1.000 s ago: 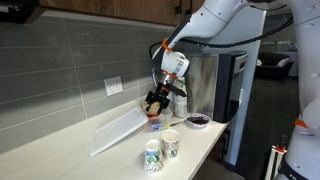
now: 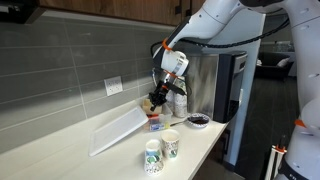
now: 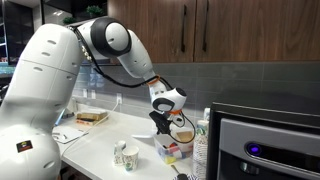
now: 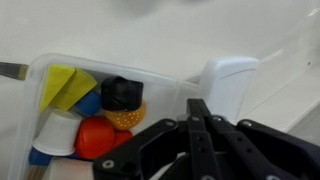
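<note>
My gripper is shut with nothing showing between its fingers. It hangs just above a clear container (image 4: 165,82), whose rim passes beneath the black fingers in the wrist view. Inside are a yellow block (image 4: 68,87), a black piece (image 4: 121,93), a red round piece (image 4: 95,136), an orange piece (image 4: 130,117) and a white cup-like piece (image 4: 58,131). Close to the fingertips lies the rounded end of a white piece (image 4: 232,84); I cannot tell whether they touch. In exterior view 1 a white panel (image 2: 118,130) lies tilted beside the container (image 2: 154,122).
Two patterned cups (image 2: 153,157) stand near the front of the counter. A bowl of dark contents (image 2: 198,119) sits to the right. Behind rises the grey tiled wall (image 2: 60,80). The counter's left part (image 2: 60,162) is clear.
The gripper has shifted slightly over the container. The white panel, cups and bowl look unmoved.
</note>
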